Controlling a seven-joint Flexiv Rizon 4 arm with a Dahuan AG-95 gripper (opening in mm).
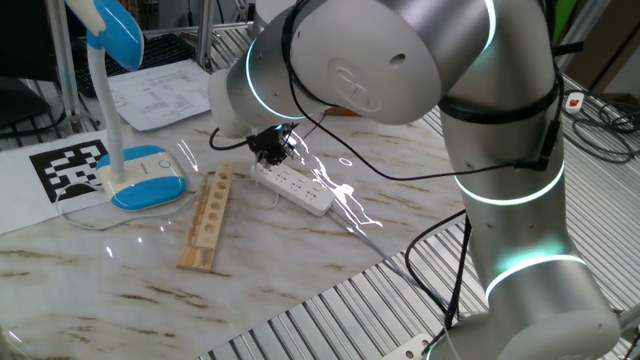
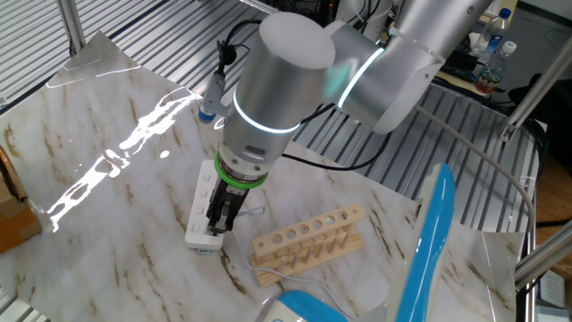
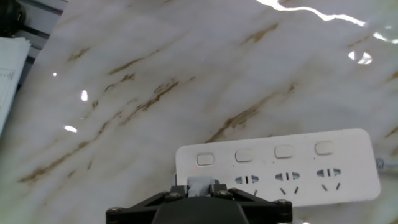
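Observation:
The white power strip (image 3: 348, 180) lies flat on the marble-patterned table, its switches and sockets facing up. Over its end socket is my gripper, pointing down, with a pale plug (image 3: 200, 185) between its fingertips. That end socket is covered, so I cannot tell whether the plug's pins are in it. A small red light shows beside the nearest switch. In exterior view 2 the dark fingers (image 2: 217, 221) stand over the strip's near end. The blue and white desk lamp (image 1: 145, 180) has a thin white cable running toward the strip.
A wooden test-tube rack (image 1: 207, 220) stands between lamp and strip, close to the gripper. Papers (image 1: 165, 95) and a checkered marker sheet (image 1: 65, 170) lie behind and left. A cardboard box (image 2: 11, 201) sits at one table edge. The table's front is clear.

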